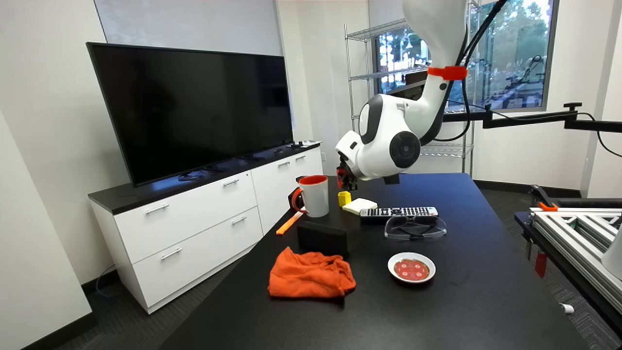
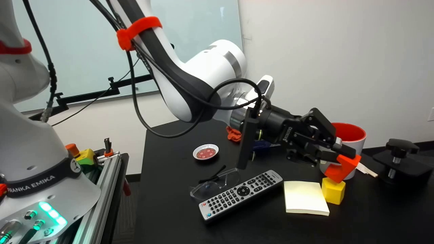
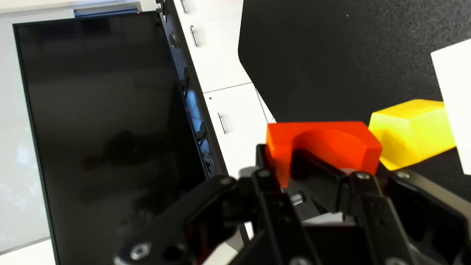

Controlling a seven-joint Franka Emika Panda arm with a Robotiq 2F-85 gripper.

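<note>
An orange-red block (image 2: 344, 167) with a curved cut-out, like a small arch, is gripped at the tip of my gripper, which is shut on it. In exterior view 2 the block appears just above a yellow block (image 2: 333, 191) on the black table; whether the two touch I cannot tell. The wrist view has the yellow block (image 3: 413, 132) to the right of the orange-red one. From exterior view 1, the arm's wrist mostly covers the gripper, and the yellow block (image 1: 344, 198) shows below it.
A white mug with red inside (image 1: 315, 195) stands close by the gripper. Pale square notes (image 2: 306, 197) lie against the yellow block. A remote (image 2: 240, 195), clear glasses (image 1: 415, 227), a small white dish (image 1: 411, 268) and an orange cloth (image 1: 312, 274) occupy the table. The table's front in exterior view 1 has the orange cloth and the small white dish on it.
</note>
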